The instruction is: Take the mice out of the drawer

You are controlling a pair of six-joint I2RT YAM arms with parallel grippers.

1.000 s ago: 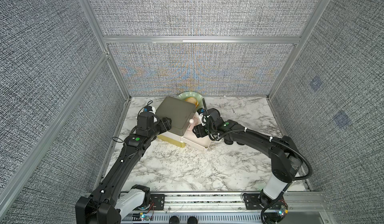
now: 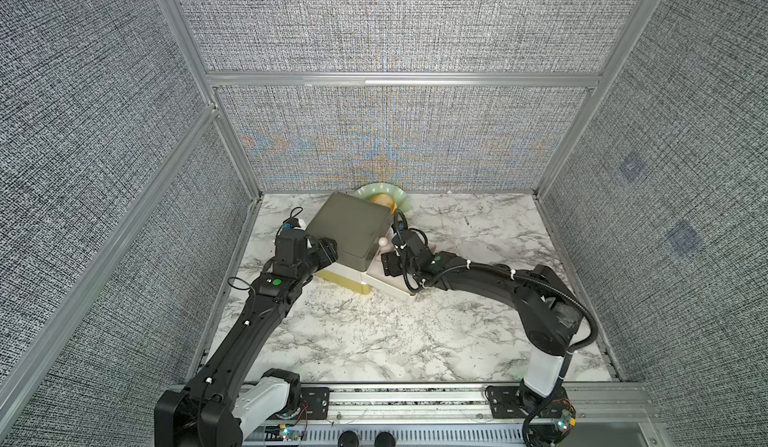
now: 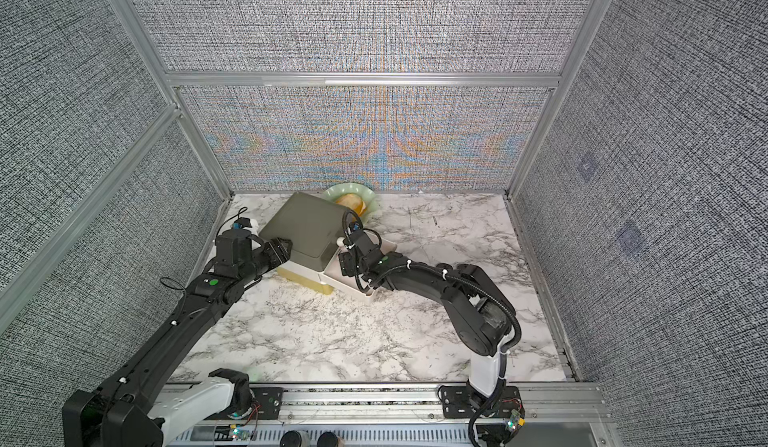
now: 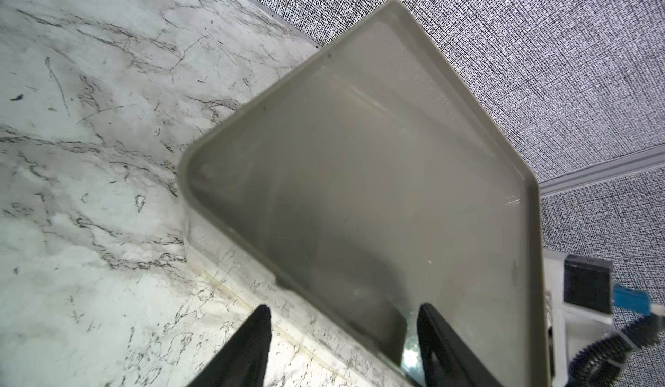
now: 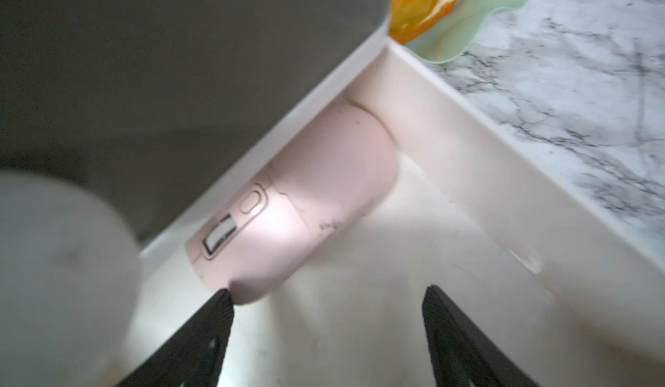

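A pale pink mouse [image 5: 291, 200] lies in the pulled-out white drawer [image 5: 478, 144], against the cabinet side. Over the drawer, my right gripper is open, its fingers spread; the mouse lies just beyond the left fingertip, and nothing is between them. From above, that arm hides most of the mouse. The drawer cabinet [image 2: 348, 227] has a grey-green top. At its left side my left gripper is shut on the cabinet, whose edge runs between the fingers. Whether another mouse is in the drawer cannot be seen.
A round white knob [image 2: 383, 241] sticks out from the cabinet above the drawer, close to my right gripper. A green scalloped dish [image 2: 404, 199] with orange-yellow contents stands behind. The marble tabletop [image 2: 376, 335] is clear in front and to the right.
My right gripper has moved left, further over the drawer, covering the pink mouse from above. The left gripper has shifted slightly left. The cabinet has stayed where it was.
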